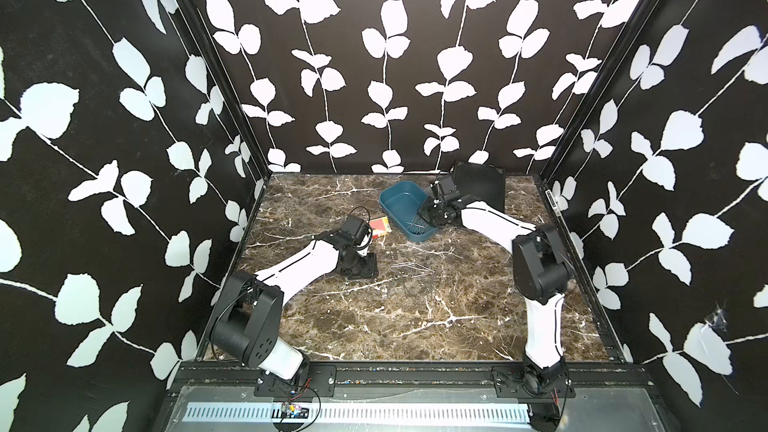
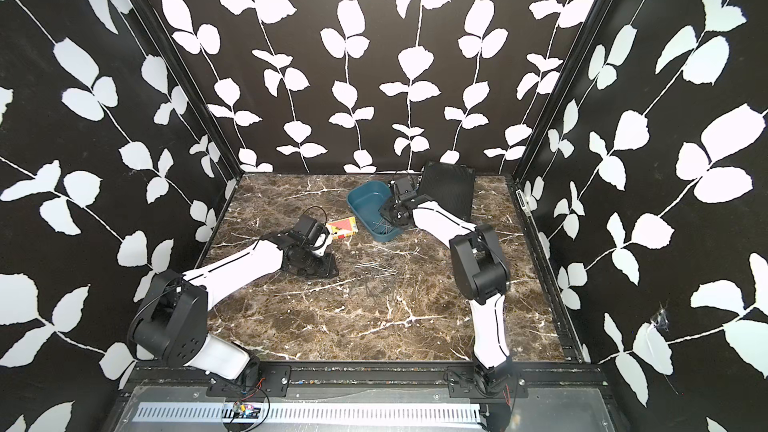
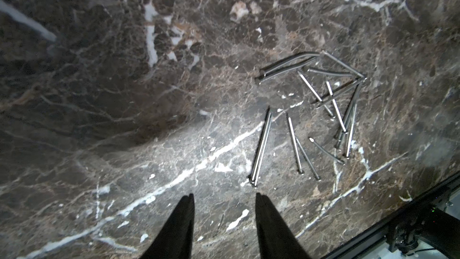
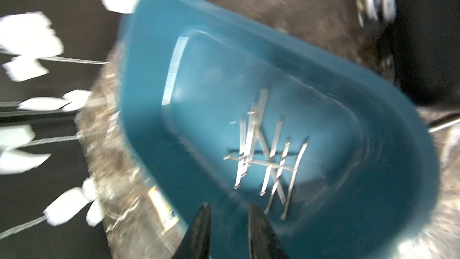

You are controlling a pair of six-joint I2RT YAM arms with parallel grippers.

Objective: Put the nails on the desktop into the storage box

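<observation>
Several thin metal nails (image 3: 261, 148) lie loose on the dark marble desktop, some crossed over each other, in the left wrist view. My left gripper stands open above the desk, its fingers empty, beside the nearest pair of nails. The blue storage box (image 4: 201, 7) fills much of the right wrist view, with several nails (image 4: 271, 158) on its floor. Above the box's near end is my right gripper, its fingertips apart and no nail visible between them. From above, the box (image 1: 400, 201) sits at the back centre, partly hidden by the right arm.
A red and yellow packet (image 1: 379, 227) lies left of the box, close to my left arm. Behind the right gripper stands a black object (image 1: 482, 184) near the back wall. The front middle of the desk is clear apart from the nails.
</observation>
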